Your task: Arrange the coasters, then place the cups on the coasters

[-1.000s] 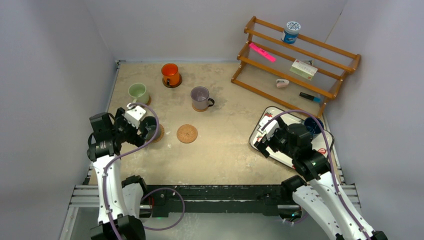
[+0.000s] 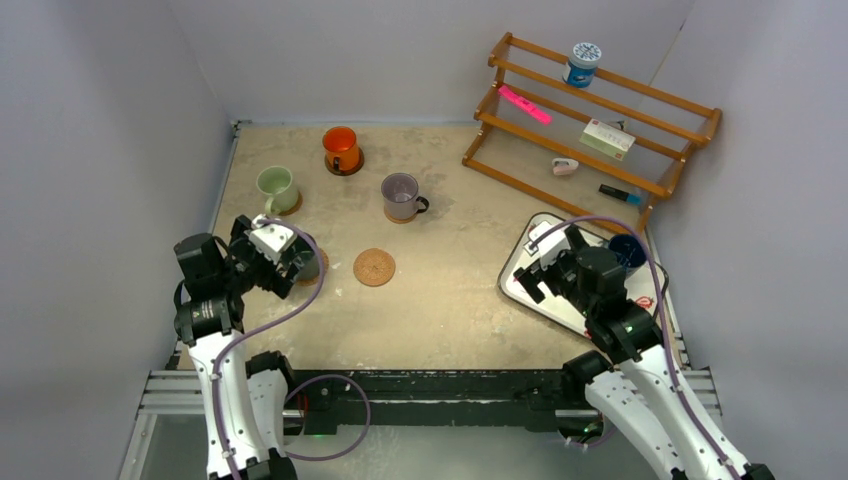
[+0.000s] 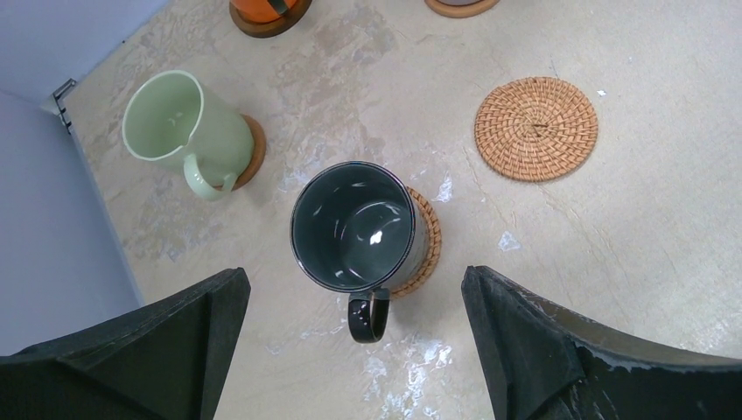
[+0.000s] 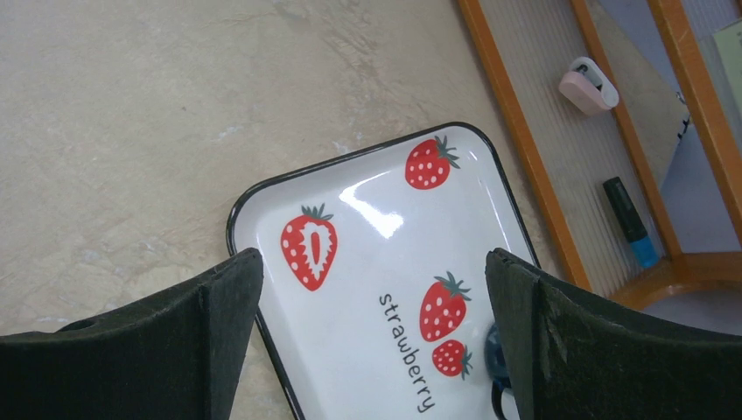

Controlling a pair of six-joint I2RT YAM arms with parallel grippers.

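A dark green cup [image 3: 354,229] stands upright on a woven coaster [image 3: 429,241], its black handle facing the left gripper. Above and around it in the left wrist view, my left gripper is open with bare space between its fingers. An empty round woven coaster [image 2: 374,267] lies in the middle of the table. Over the strawberry tray [image 4: 385,210] hangs my right gripper, also open and empty. At the tray's right side is a dark blue cup [image 2: 627,252], partly hidden by the right gripper's finger in the right wrist view.
A green cup [image 2: 277,187], an orange cup [image 2: 341,148] and a purple cup [image 2: 400,196] stand on coasters at the back and left. A wooden rack [image 2: 590,130] with small items fills the back right. The front middle is clear.
The left gripper has shifted slightly to the right and covers more of the dark green cup in the top view. My right gripper has moved slightly to the right. No cup has moved.
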